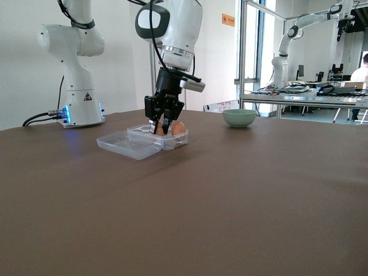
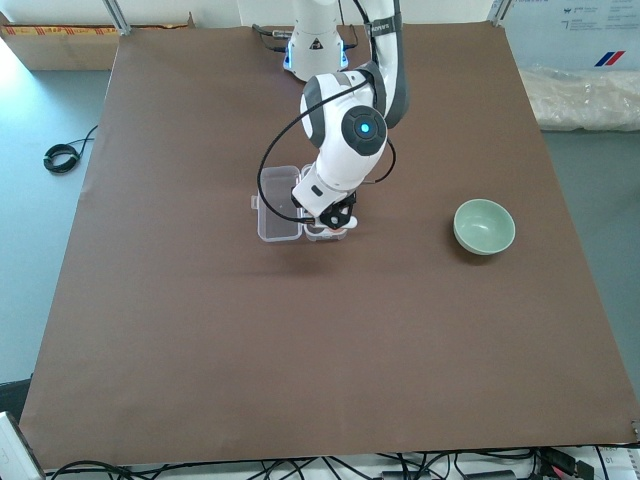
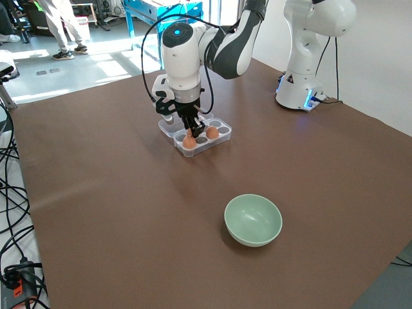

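A clear plastic egg carton (image 3: 220, 136) with its lid (image 2: 278, 222) folded open stands on the brown table, holding brown eggs (image 1: 178, 128) (image 3: 212, 132). My black gripper (image 1: 160, 127) reaches down into the carton, its fingers low among the eggs; in the right view it is just above an egg (image 3: 189, 141). I cannot tell whether it holds one. In the left view the arm hides most of the carton's egg side. A pale green bowl (image 2: 484, 227) (image 3: 253, 220) stands apart from the carton, empty.
The arm's base (image 3: 299, 90) stands at the table's back. Cables loop from the arm. The brown table (image 2: 300, 350) is otherwise clear around the bowl and carton, with cables beyond its edge.
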